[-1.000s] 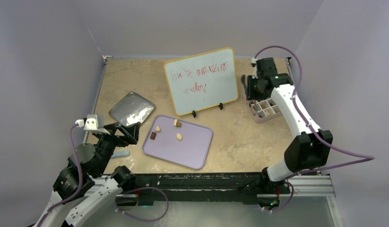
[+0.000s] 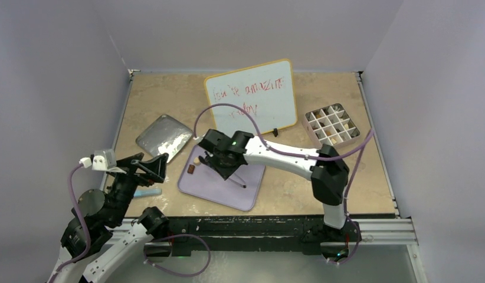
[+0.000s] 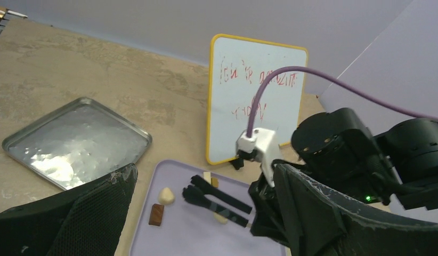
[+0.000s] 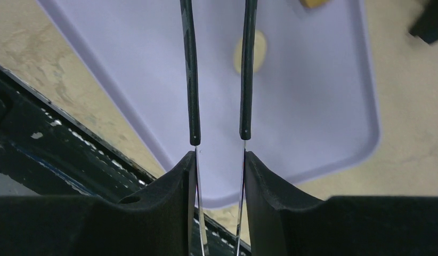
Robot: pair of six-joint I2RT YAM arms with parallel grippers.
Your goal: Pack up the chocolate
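A lilac tray (image 2: 199,188) holds several chocolates: a dark square (image 3: 156,215), a cream piece (image 3: 166,196), a pale oval (image 4: 250,50) and a golden piece (image 4: 313,2). My right gripper is above the tray, shut on the long dark tongs (image 4: 192,90), whose tips are apart over the pieces. At the lower left in the top view, my left gripper (image 2: 151,168) stands open, its fingers empty in the left wrist view. A compartment box (image 2: 314,121) with pieces in some cells sits at the back right.
A metal tray (image 2: 157,132) lies left of the lilac tray. A whiteboard (image 2: 252,112) stands behind on dark clips. A blue item (image 2: 148,192) lies near the left gripper. The table between the lilac tray and the box is clear.
My right arm has swung left and toward the front, from above the compartment box to over the lilac tray, carrying the tongs. The left arm has shifted slightly.
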